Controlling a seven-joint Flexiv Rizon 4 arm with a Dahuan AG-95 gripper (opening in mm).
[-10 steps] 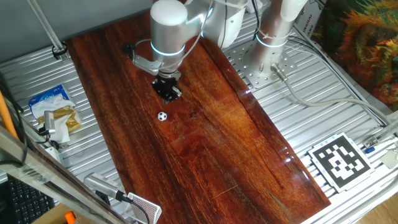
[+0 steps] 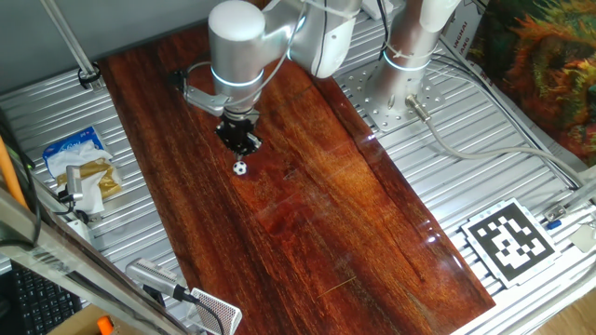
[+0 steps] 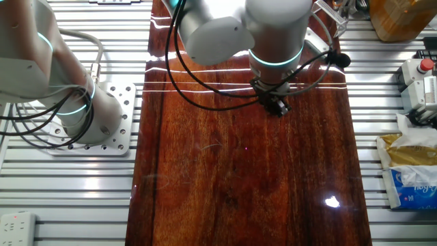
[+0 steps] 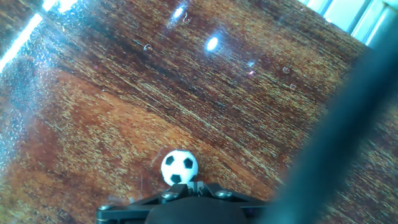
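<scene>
A small white ball with black patches, like a football [image 2: 239, 168], rests on the glossy brown wooden board [image 2: 317, 214]. My gripper [image 2: 239, 156] points down close beside it, its tip almost at the ball in exterior view 1. From the wrist, the ball [image 4: 180, 167] shows just past the fingertips and a little left of them, its lower edge partly covered. The fingers of the gripper look drawn together, and the ball does not appear between them. Whether they touch it is unclear. In exterior view 2 the gripper [image 3: 276, 108] is partly behind cables, and no ball can be made out.
The board around the ball is clear. A tissue pack [image 2: 82, 166] lies on the slatted metal table to the left. A black-and-white marker plate [image 2: 510, 242] is at the right. A camera on a stand [image 2: 154, 276] is near the front left.
The arm has moved left in exterior view 1, bringing the gripper tip closer to the ball. The ball has shifted slightly up and left.
</scene>
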